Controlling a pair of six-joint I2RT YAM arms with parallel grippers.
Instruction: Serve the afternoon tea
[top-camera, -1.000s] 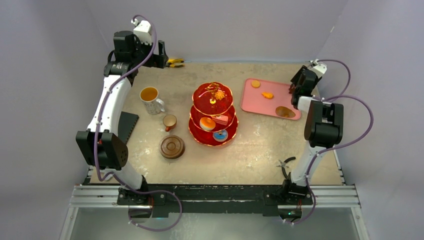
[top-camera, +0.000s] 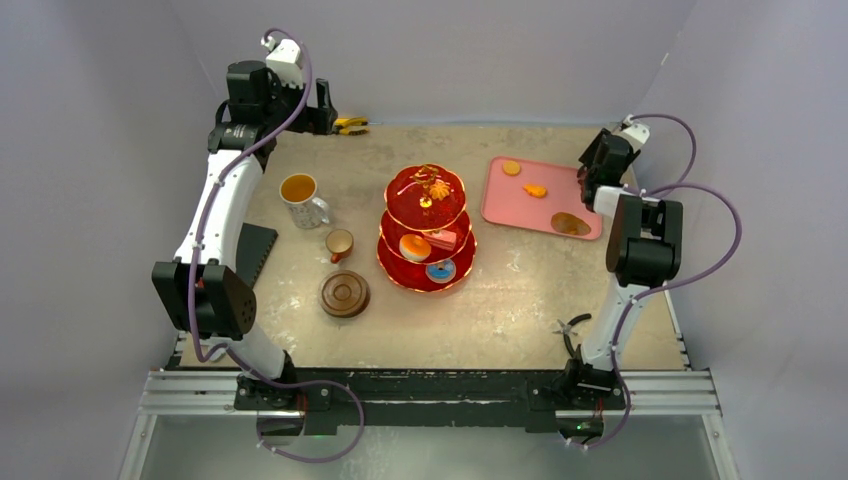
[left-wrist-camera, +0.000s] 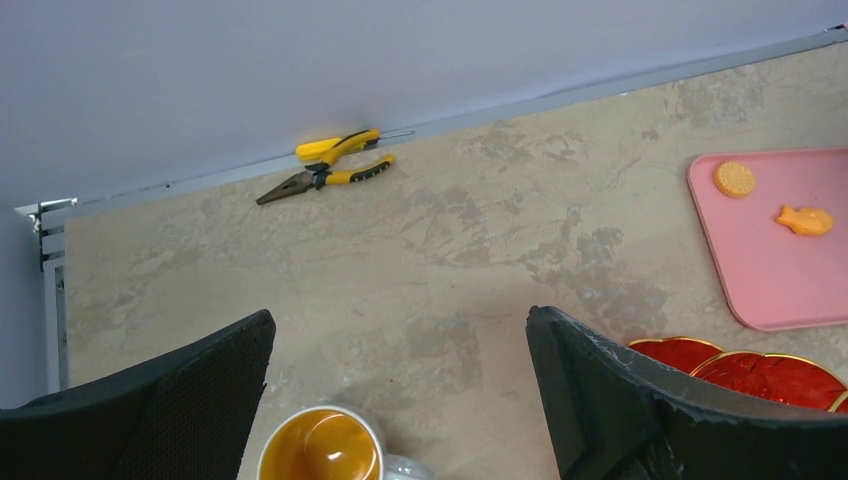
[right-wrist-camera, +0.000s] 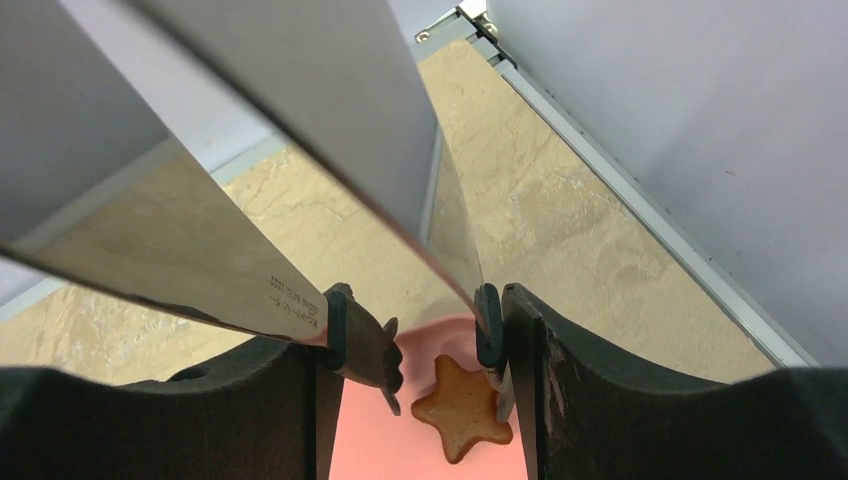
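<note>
In the right wrist view my right gripper is closed partway on metal tongs (right-wrist-camera: 250, 265), a finger at the outside of each arm. Their tips stand apart on either side of a brown star-shaped biscuit (right-wrist-camera: 460, 408), which lies on the pink tray (top-camera: 492, 205); a gap shows on its left. A round biscuit (top-camera: 511, 168), an orange fish-shaped one (top-camera: 535, 190) and a brown oval piece (top-camera: 570, 224) lie there too. The red three-tier stand (top-camera: 410, 205) carries several sweets. My left gripper is open and empty, high at the back left.
A mug (top-camera: 303, 203), a small brown cup (top-camera: 339, 242) and a round brown lidded pot (top-camera: 344, 294) stand left of the stand. Yellow pliers (left-wrist-camera: 325, 175) lie by the back wall, black pliers (top-camera: 570, 331) at front right. The table between stand and tray is clear.
The right arm has shifted very slightly left at the tray's far right end. The left arm and the tableware have stayed put.
</note>
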